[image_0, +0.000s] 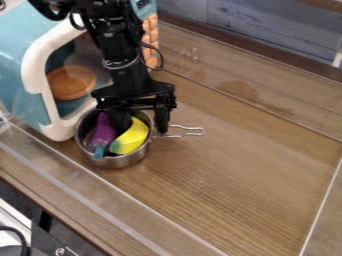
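A metal pot (118, 159) with a wire handle to the right holds a purple eggplant (102, 135) on the left and a yellow banana-like piece (130, 140) on the right. My black gripper (142, 122) is down over the pot, open, its fingertips partly hidden among the pot's rim and contents.
A light blue toy microwave (36, 55) with a white door frame and an orange plate (71, 81) inside stands at the left, behind the pot. The wooden counter (247, 160) to the right is clear.
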